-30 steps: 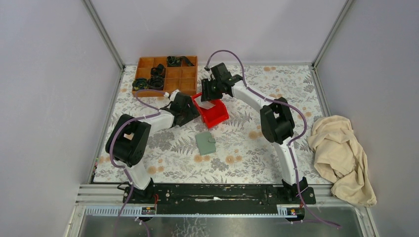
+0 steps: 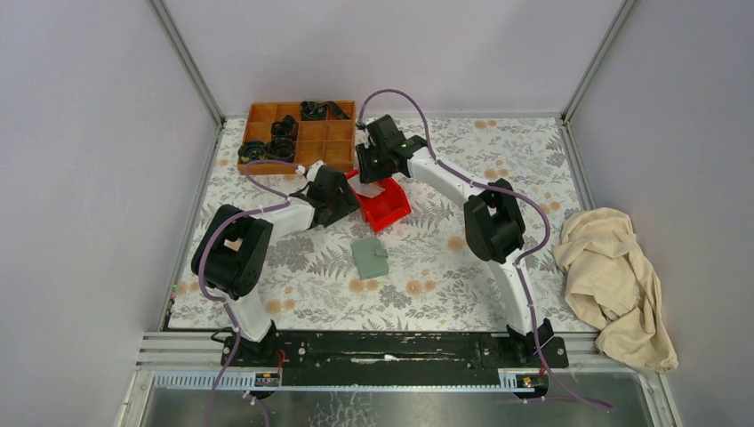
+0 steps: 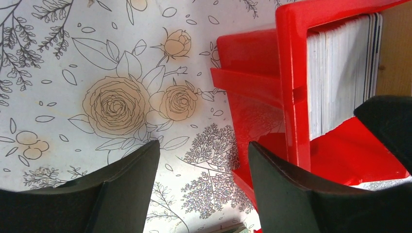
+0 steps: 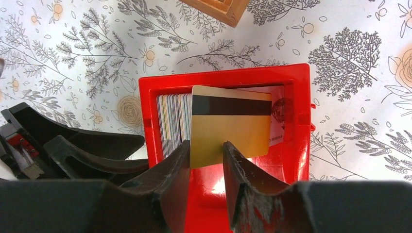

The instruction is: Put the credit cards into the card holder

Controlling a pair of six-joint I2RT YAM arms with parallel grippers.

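A red box [image 4: 226, 76] holds a stack of white-edged cards [image 3: 340, 68]. In the right wrist view, a gold card [image 4: 233, 131] with a black stripe leans out from the stack. My right gripper is at this card, its fingers apart, one beside the card's left edge and the other over its face. My left gripper is open at the box's left side; one finger [image 3: 272, 179] overlaps the red wall in its view and no card shows between the fingers. A flat grey-green card holder [image 2: 370, 257] with a small tab lies in front of the box.
A wooden compartment tray [image 2: 313, 132] with dark coiled straps stands close behind the box. Beige cloth [image 2: 613, 280] is heaped at the far right. The patterned table is clear at the front between the arms.
In the top view, my right gripper has moved slightly left and down over the red box. The left arm, the box and the card holder have stayed in place.
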